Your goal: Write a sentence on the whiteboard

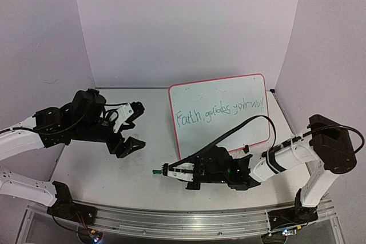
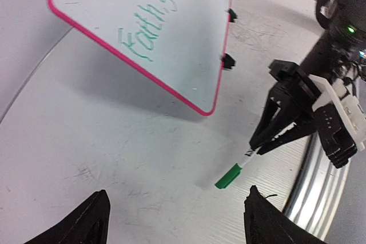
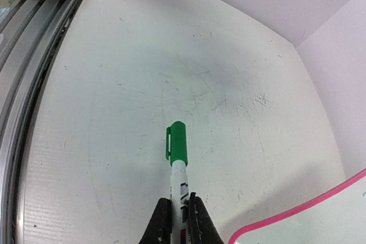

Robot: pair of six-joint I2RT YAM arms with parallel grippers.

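The whiteboard (image 1: 220,135) stands tilted with a pink-red frame, bearing green handwriting (image 1: 220,110) that looks like "Faith, guides your way"; its last word is hard to read. A white marker (image 3: 179,181) with its green cap (image 3: 179,142) on points away from my right gripper, which is shut around its barrel. In the top view that cap sticks out leftward, in front of the board's lower left corner. My left gripper (image 1: 140,126) is open and empty, left of the marker; its fingers (image 2: 83,221) stand wide apart in the left wrist view.
The white tabletop (image 1: 143,190) is bare between the arms and along the front. A metal rail (image 1: 183,224) runs along the front edge, and pale walls close in the back and sides. The right forearm passes in front of the board's lower edge.
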